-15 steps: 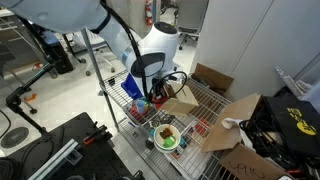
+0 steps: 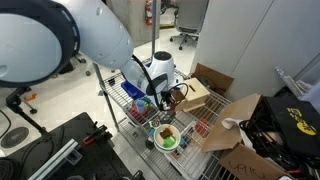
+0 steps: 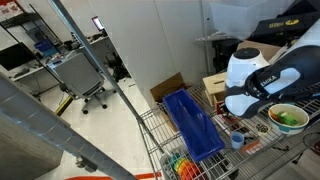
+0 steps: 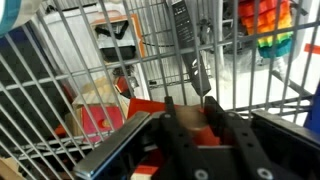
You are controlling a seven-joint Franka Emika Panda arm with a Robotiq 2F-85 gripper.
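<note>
In the wrist view my gripper points down over a grey metal wire rack (image 4: 110,68). Its fingers are closed around a small brownish-red object (image 4: 190,117), mostly hidden by the dark fingers, so I cannot tell what it is. A bright red item (image 4: 148,108) lies right behind it. From exterior view 1, the white arm (image 2: 160,68) reaches down to the rack between the cardboard box and the blue bin. The fingertips are too small there to make out.
A round bowl (image 2: 167,137) with colourful contents stands in front of the arm. The open cardboard box (image 2: 195,97) is to its right, and a blue bin (image 3: 192,125) and blue cup (image 3: 237,139) are near. A rainbow-coloured toy (image 3: 183,166) lies at the rack's edge.
Over the last second the arm's wrist has dropped and shifted sideways, ending low over the rack. The bowl has not visibly moved, but the small cardboard box beside the arm has.
</note>
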